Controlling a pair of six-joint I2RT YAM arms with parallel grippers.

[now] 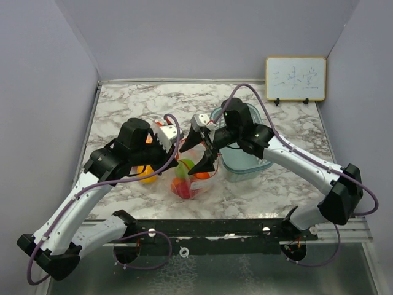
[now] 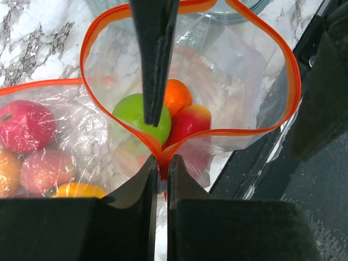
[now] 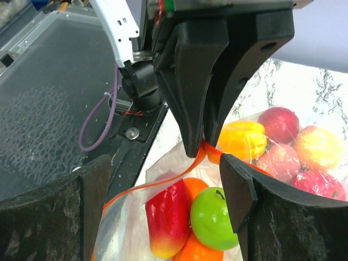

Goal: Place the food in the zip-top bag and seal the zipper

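A clear bag with an orange zip rim (image 2: 294,81) gapes open at mid-table. Inside it lie a green apple (image 2: 136,116), a red and yellow fruit (image 3: 167,220) and orange fruits (image 2: 177,97). At one corner of the mouth, my left gripper is shut on the orange rim. My right gripper (image 1: 198,147) stands open above the bag's mouth, fingers spread, one finger (image 2: 154,60) reaching over the opening. Between its fingers in the right wrist view the open bag's orange rim and fruit show, with the left gripper beyond.
A second clear bag (image 2: 60,133) with an orange edge lies beside the first, full of fruit and a yellow pepper (image 3: 243,140). A pale teal bin (image 1: 244,161) stands right of the open bag. Free marble lies at front right.
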